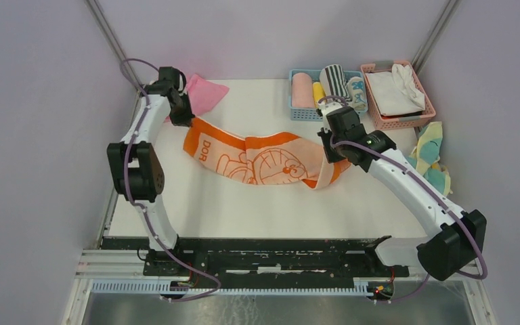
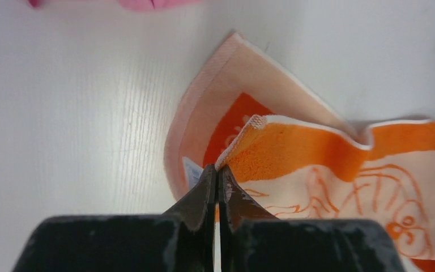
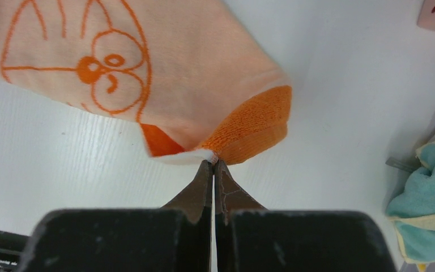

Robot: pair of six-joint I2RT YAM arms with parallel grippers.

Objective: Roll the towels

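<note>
An orange and cream Doraemon towel [image 1: 277, 162] lies spread across the table, its right end folded. My left gripper is shut on the towel's left corner, which it holds lifted over the towel's lighter layer. My right gripper is shut at the folded white and orange edge of the right end; whether any fabric is between its fingertips is hard to tell.
A blue basket [image 1: 305, 115] of rolled towels and a pink basket [image 1: 403, 122] with white cloths stand at the back right. Pink cloth [image 1: 208, 91] lies back left, a teal-yellow towel [image 1: 433, 156] at right. The front table [image 1: 244, 217] is clear.
</note>
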